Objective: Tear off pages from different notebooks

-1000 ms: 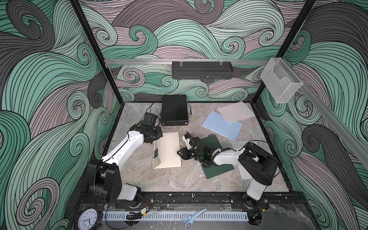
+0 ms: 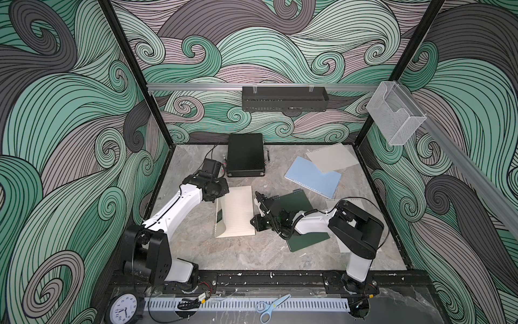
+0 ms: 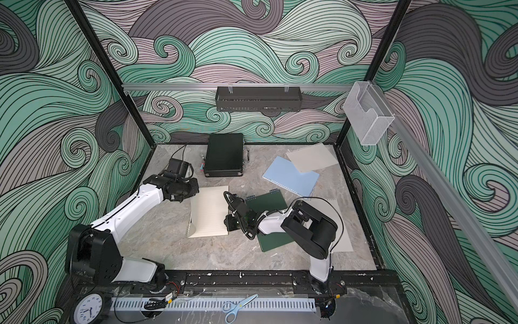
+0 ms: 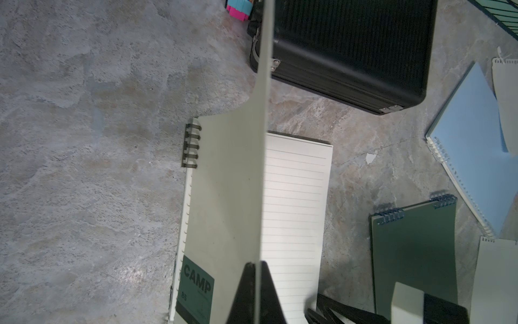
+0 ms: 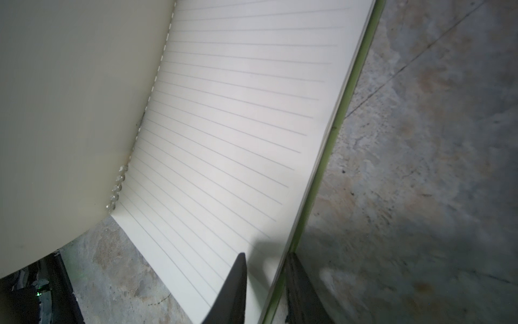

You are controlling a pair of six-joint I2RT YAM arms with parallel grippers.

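Observation:
A spiral notebook with lined pages lies open on the table in front of the black case. Its pale cover, bearing a green CAMP label, stands raised. My left gripper is shut on that cover's edge, as its wrist view shows. At the opposite side of the notebook, my right gripper is part open, with one finger over the lined page and the other by the outer edge. The page edge runs between these fingers, not visibly pinched.
A dark green notebook lies under my right arm. Beyond it are a blue notebook, a grey one and a pale one. The black case stands at the back. Bare table lies in front of the open notebook.
My right gripper has shifted slightly toward the front along the notebook's right edge, its arm bending with it. The left arm and raised cover have stayed put.

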